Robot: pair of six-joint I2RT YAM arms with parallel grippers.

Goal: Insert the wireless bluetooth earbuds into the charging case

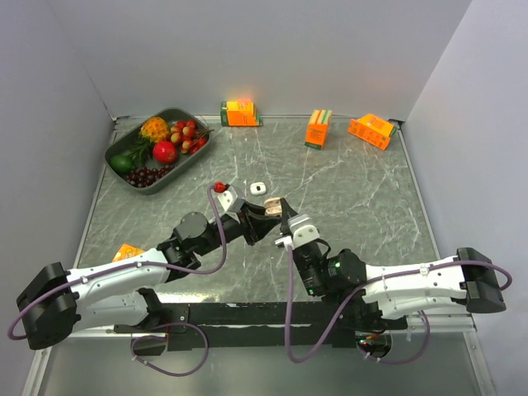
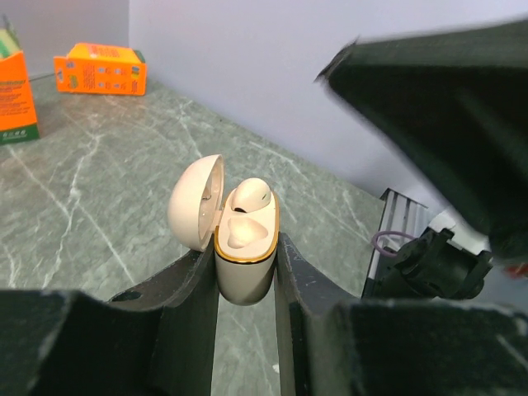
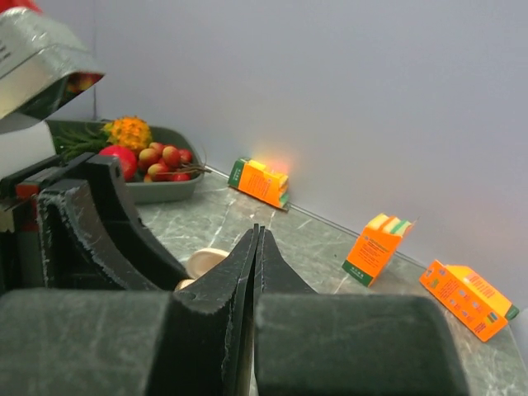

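My left gripper (image 1: 262, 218) is shut on the cream charging case (image 2: 246, 265), held upright with its lid (image 2: 191, 202) open to the left in the left wrist view. A rounded earbud (image 2: 252, 195) shows in one compartment; the other is an empty hollow. My right gripper is shut beside the case, with nothing seen between its tips. In the left wrist view its dark body hangs blurred above the case at upper right. In the top view a small white square object (image 1: 257, 188) lies on the table behind the grippers.
A tray of fruit (image 1: 124, 181) sits at the back left. Orange boxes (image 1: 241, 115) stand along the back and right, another (image 1: 127, 252) at the front left. The table's middle right is clear.
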